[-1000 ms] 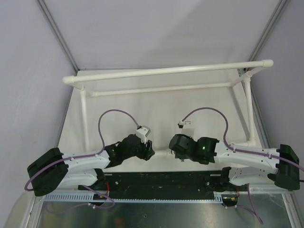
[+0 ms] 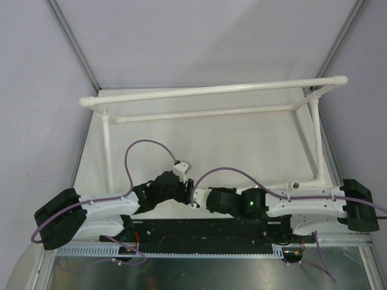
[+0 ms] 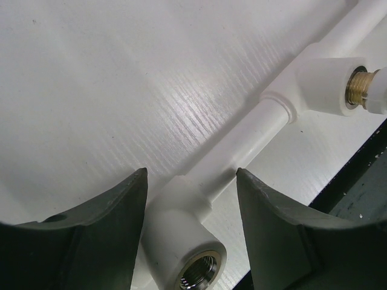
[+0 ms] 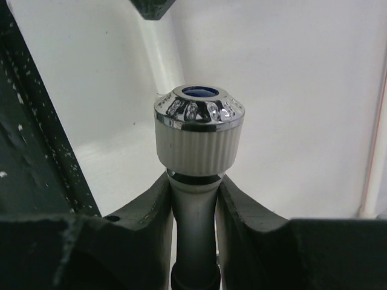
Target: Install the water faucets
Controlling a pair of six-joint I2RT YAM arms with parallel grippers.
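My left gripper is shut on the front white pipe at a tee fitting, whose threaded metal socket faces out. Farther along that pipe another tee has brass threads showing at a white cap. My right gripper is shut on a faucet, with its chrome-rimmed, ribbed end pointing up in the right wrist view. It is close beside the left gripper in the top view; whether it touches the socket is unclear.
A raised white pipe frame spans the back of the white board. A dark gap runs along the board's front edge.
My right gripper has moved left and turned, coming down beside the left gripper. The left arm has not moved.
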